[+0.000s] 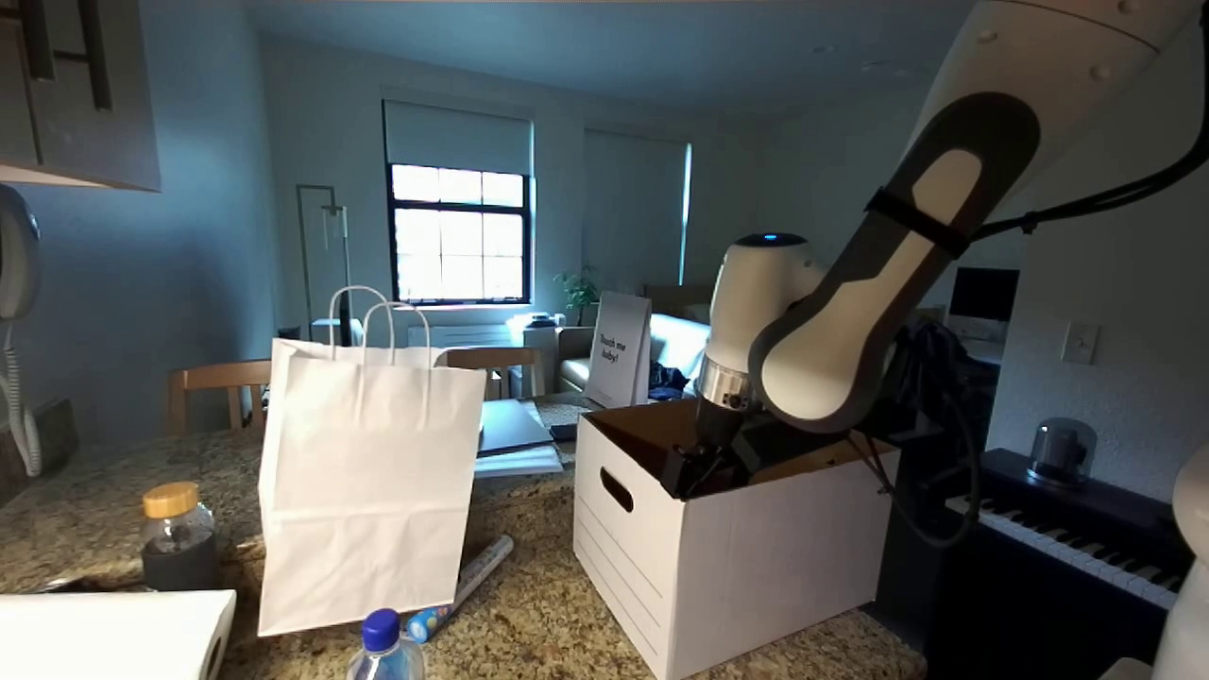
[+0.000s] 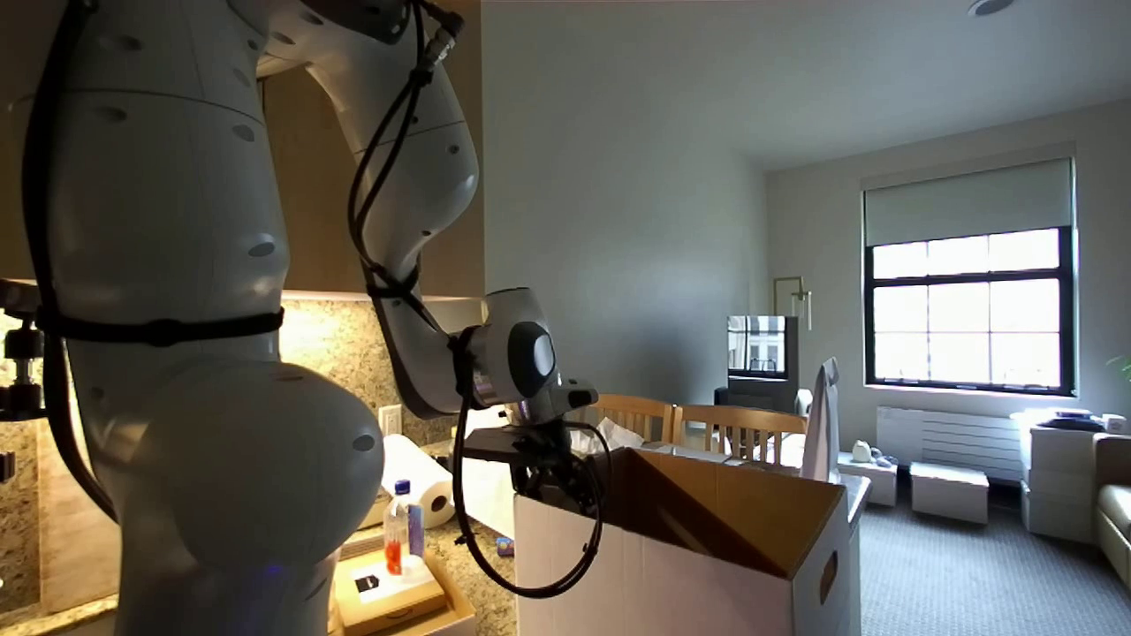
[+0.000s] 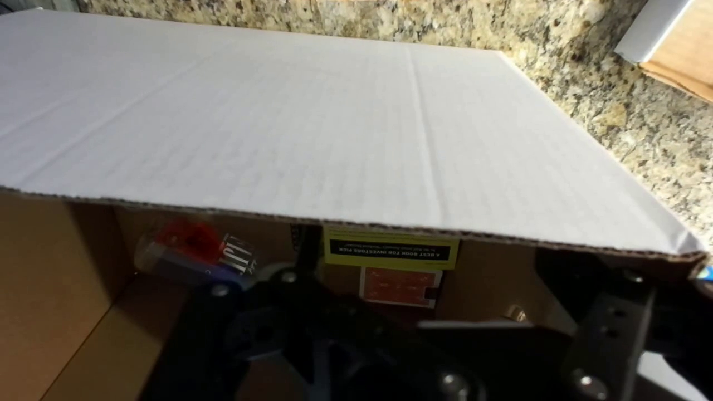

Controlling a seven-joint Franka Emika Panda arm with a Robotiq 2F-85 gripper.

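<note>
A white cardboard box stands on the granite counter, open at the top. My gripper reaches down into it close to the near wall. In the wrist view the dark fingers stand apart, so the gripper is open, with nothing visibly held between them. Inside the box are a yellow-labelled book, a red card pack and a clear container with red contents. The box's wall hides part of the interior, and the lower part is dark.
A white paper bag stands left of the box. Nearby are a marker-like tube, a blue-capped bottle, a wooden-lidded jar and a white tray. The sign rises behind the box.
</note>
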